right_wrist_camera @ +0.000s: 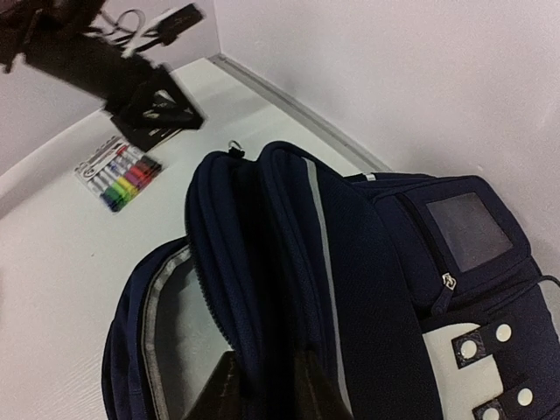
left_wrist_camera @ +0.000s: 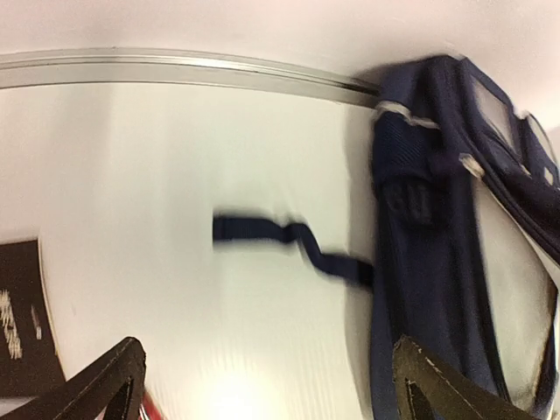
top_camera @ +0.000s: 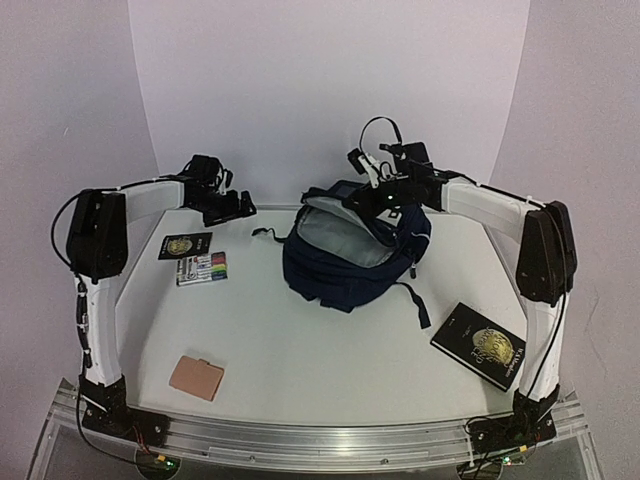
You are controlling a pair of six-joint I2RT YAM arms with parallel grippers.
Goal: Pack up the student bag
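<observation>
The dark blue backpack (top_camera: 345,275) stands unzipped, its grey lining (top_camera: 335,232) visible through the gaping mouth. At the bag's upper edge, my right gripper is shut on the dark fabric of the opening's rim (right_wrist_camera: 236,280). My left gripper (top_camera: 245,207) hangs left of the bag, its fingers (left_wrist_camera: 109,381) wide apart and nothing between them. A marker set (top_camera: 202,268) and a thin black booklet (top_camera: 185,246) lie at the left. The thick black book (top_camera: 480,346) is at the right, and a pinkish-brown notebook (top_camera: 197,377) at the front left.
Loose straps (top_camera: 416,305) trail from the bag's sides; one strap end (left_wrist_camera: 254,229) lies toward my left gripper. A wall (top_camera: 330,100) rises behind the table. The front middle of the white table (top_camera: 310,365) is bare.
</observation>
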